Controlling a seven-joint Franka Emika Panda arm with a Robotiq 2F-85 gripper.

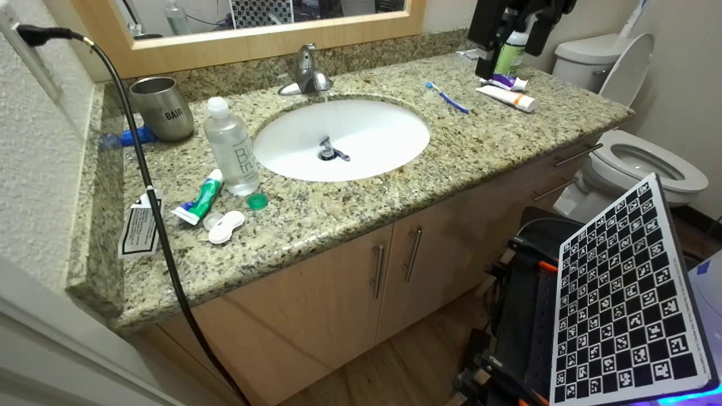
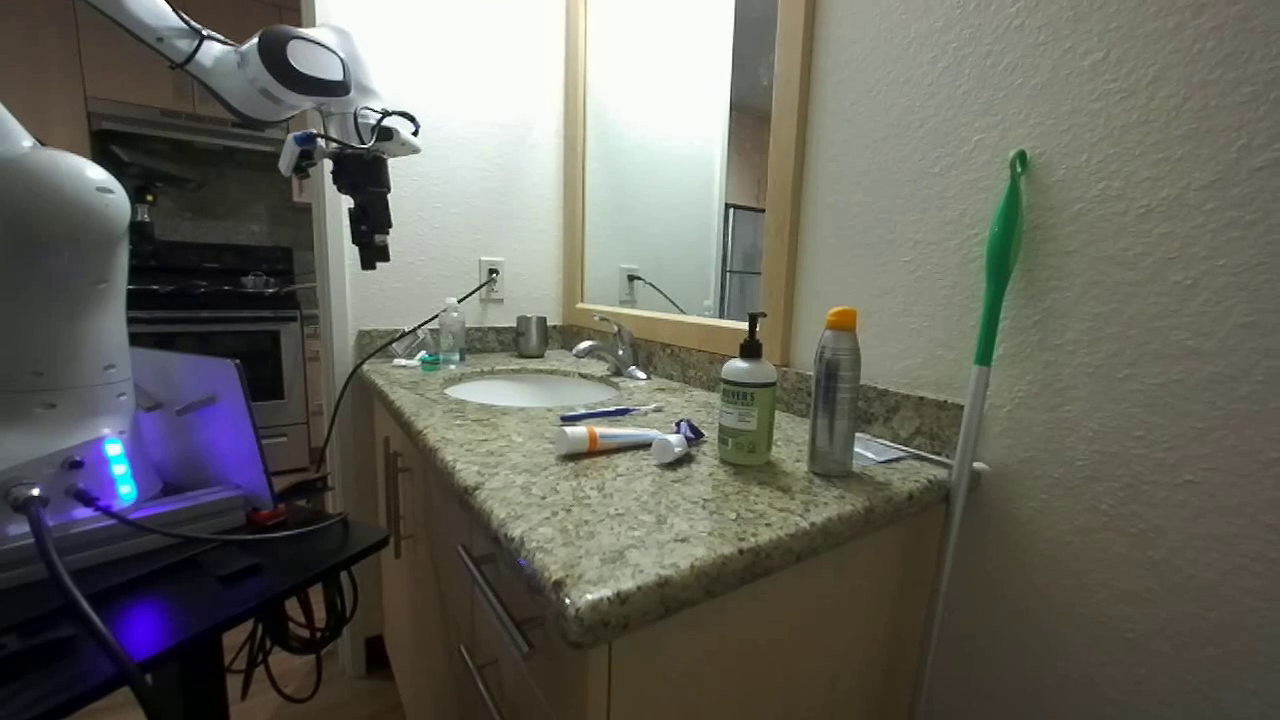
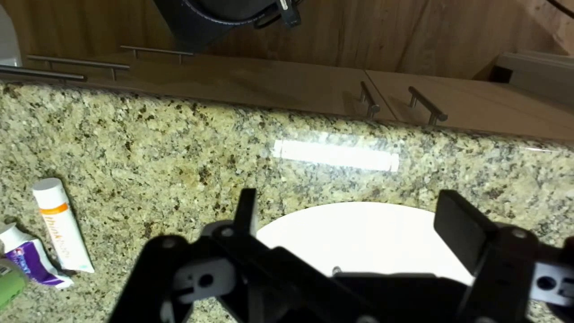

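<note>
My gripper is open with its fingers wide apart and nothing between them. In the wrist view it hangs over the white sink (image 3: 366, 237), whose lower part the gripper hides. Exterior view 2 shows the gripper (image 2: 372, 254) pointing down, well above the counter. To the sink's right in exterior view 1 lie a blue toothbrush (image 1: 448, 98), a white tube with an orange band (image 1: 509, 97) and a purple-and-white tube (image 1: 507, 81). Near the drain sits a small dark object (image 1: 340, 155), too small to name.
A clear bottle (image 1: 232, 152), green tube (image 1: 203, 197), white lens case (image 1: 227, 226) and metal cup (image 1: 162, 111) stand or lie left of the sink. A soap pump (image 2: 747, 408) and spray can (image 2: 834, 402) stand at the other end. A black cable (image 1: 145, 176) crosses the left side.
</note>
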